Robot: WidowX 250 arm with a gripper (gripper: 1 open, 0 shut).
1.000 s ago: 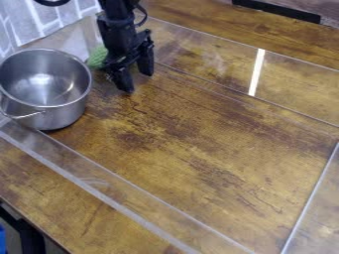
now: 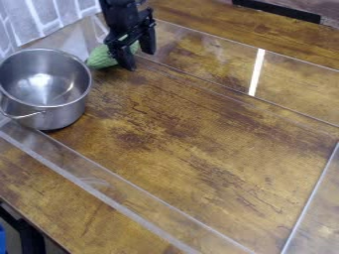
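Observation:
My black gripper (image 2: 127,40) reaches down from the top edge at the upper left, over a green object (image 2: 103,58) that lies just behind the steel pot. The green object is partly hidden by the gripper, and whether the fingers are open or shut on it I cannot tell.
A large steel pot (image 2: 44,89) with a side handle stands at the left. The wooden tabletop (image 2: 199,149) is bare across the middle and right, with clear panels along its edges. A dark strip (image 2: 281,10) runs along the back right.
The gripper has moved up and back, away from the front of the green object toward the top edge. The pot has not moved.

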